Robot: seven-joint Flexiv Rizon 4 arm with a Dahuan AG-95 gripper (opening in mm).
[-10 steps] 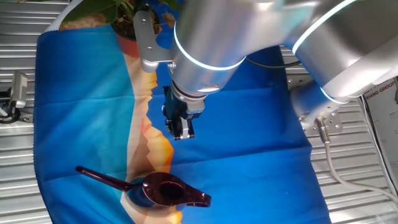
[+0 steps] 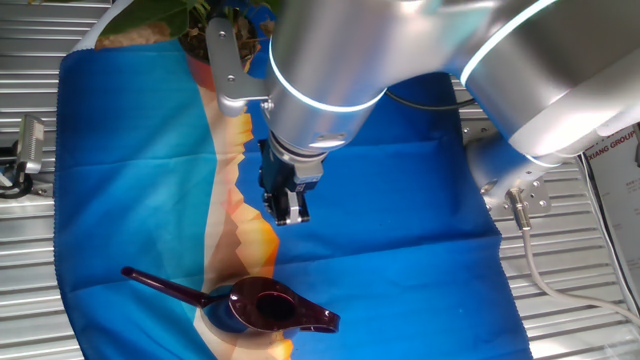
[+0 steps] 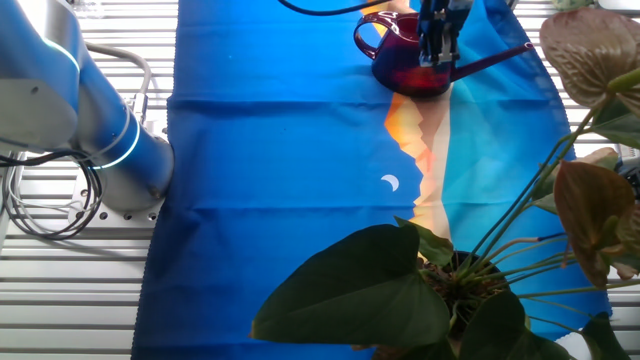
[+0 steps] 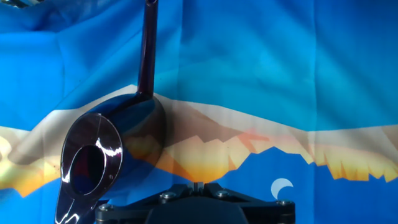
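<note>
A dark red, glossy watering can [image 2: 262,304] stands upright on the blue cloth, its long spout pointing left in exterior view 1. In the wrist view the can [image 4: 93,155] is at the left, its handle partly cut off by the lower edge. My gripper [image 2: 292,218] hangs above the cloth, apart from the can. Its fingertips meet at the bottom centre of the wrist view, with nothing seen between them. From exterior view 2 the gripper [image 3: 438,58] overlaps the can's body, being in front of it in the line of sight.
A potted plant [image 3: 350,290] with broad leaves stands on the cloth at the end away from the can. The printed cloth [image 2: 380,290] covers the slatted metal table [image 2: 25,260] and has slight folds. Much of the cloth near the arm's base is bare.
The arm has shifted very slightly to the left in exterior view 1. The watering can and plant pot stay where they were.
</note>
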